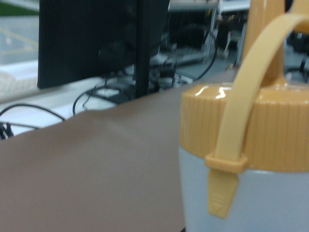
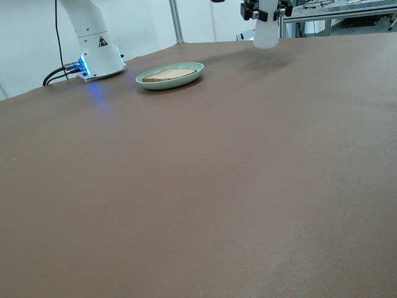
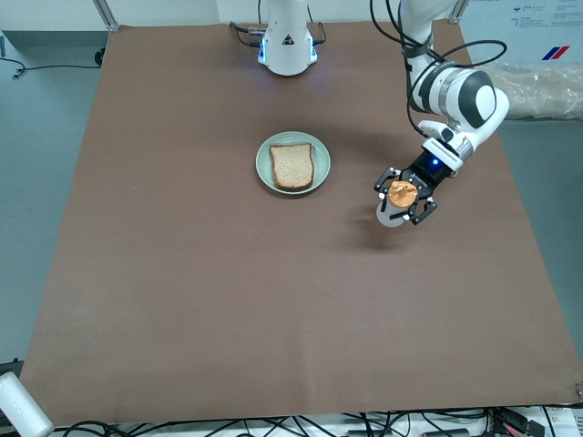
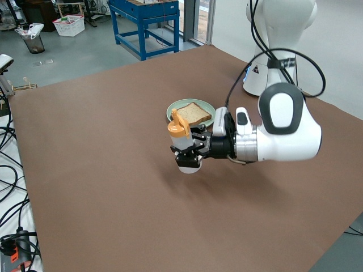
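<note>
My gripper [image 3: 406, 198] is shut on a white bottle [image 4: 182, 141] with an orange cap and strap, held just above the table, right of the plate as the camera left view shows it. The bottle's cap [image 1: 289, 125] fills the right of the wrist view. A slice of bread [image 3: 291, 166] lies on a pale green plate [image 3: 316, 182]. In the camera top view the bottle's white body [image 2: 265, 34] hangs at the top edge, with much of the gripper out of frame.
The brown table [image 3: 273, 291] is clear around the plate. My white robot base [image 3: 287, 50] stands at the back. Cables [image 4: 11, 198] run along the table's edge.
</note>
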